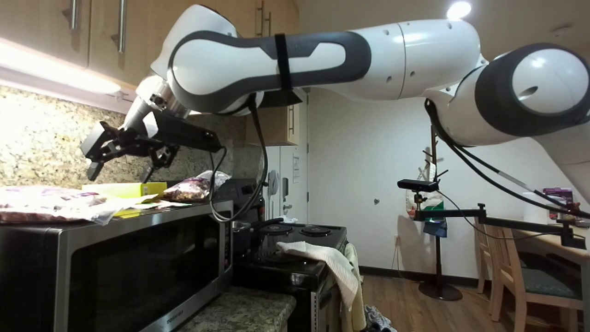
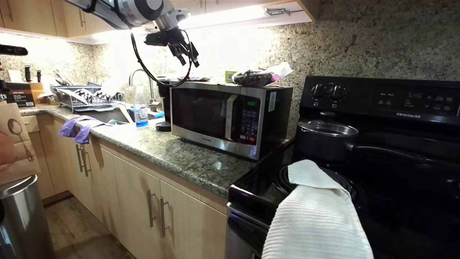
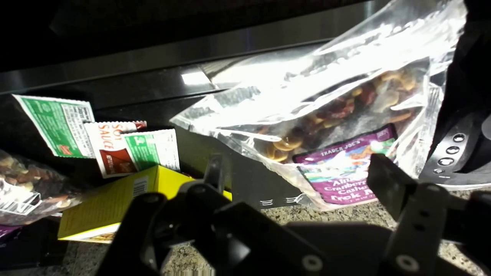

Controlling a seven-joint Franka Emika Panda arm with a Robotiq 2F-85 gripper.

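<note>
My gripper (image 1: 121, 174) hangs open above the microwave top, tilted, its fingers spread and nothing between them. Below it in the wrist view lies a clear bag of trail mix (image 3: 343, 168) with a purple label. A yellow box (image 3: 110, 202) sits to the left of that bag, partly hidden by the gripper. Sauce packets (image 3: 115, 147) lie flat beside the box. At the left edge of the wrist view shows a second bag of trail mix (image 3: 32, 188); exterior view 2 has a bag (image 2: 256, 77) at the microwave's right end.
Under these things stands the microwave (image 1: 149, 271), its door closed. The upper cabinets (image 1: 50, 27) are close above the arm. Next to the microwave is the stove (image 2: 388, 190), with a lidded pot (image 2: 323, 140) and a white towel (image 2: 317, 220) on it.
</note>
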